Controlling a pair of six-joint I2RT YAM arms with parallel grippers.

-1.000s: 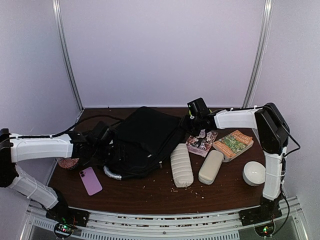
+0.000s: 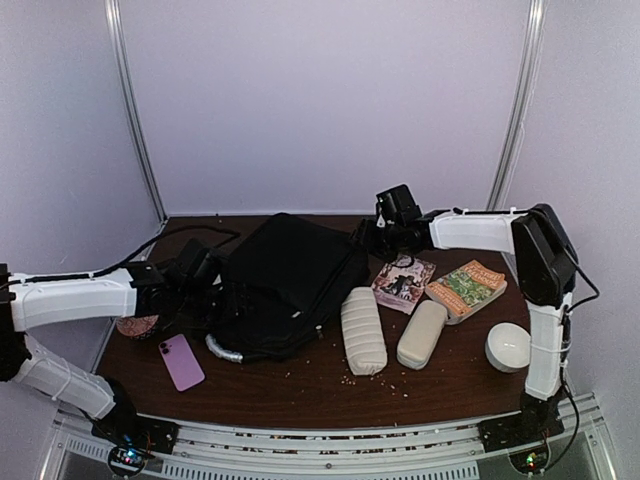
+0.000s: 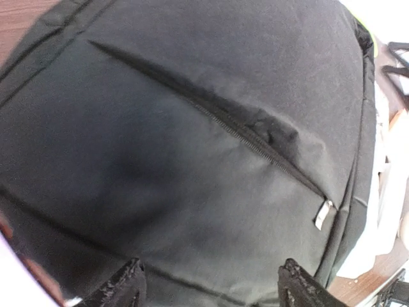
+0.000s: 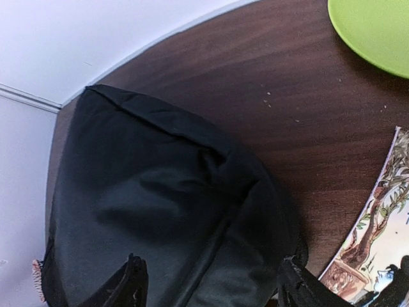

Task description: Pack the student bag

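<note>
A black bag (image 2: pixel 290 265) lies flat in the middle-left of the table, its front zip (image 3: pixel 249 139) shut-looking across the fabric, with a pale pull tab (image 3: pixel 323 214) at one end. Over the bag's left side hovers my left gripper, open, only black cloth showing beyond its fingers. At the bag's upper right side is my right gripper, also open, with bag fabric (image 4: pixel 147 185) in front of it; whether it touches is hard to tell. To the right lie a white quilted case (image 2: pixel 363 331), a beige case (image 2: pixel 422 335) and books (image 2: pixel 404 283).
A pink phone (image 2: pixel 181 362) rests at the front left, near a reddish bowl (image 2: pixel 137 326) partly behind my left arm. At the right stands a white bowl (image 2: pixel 508 347). A green plate (image 4: pixel 377 32) shows in the right wrist view. Crumbs dot the open front-middle table.
My left arm moved slightly left over the bag. The right arm shifted slightly up and toward the back. The bag and other things look unmoved.
</note>
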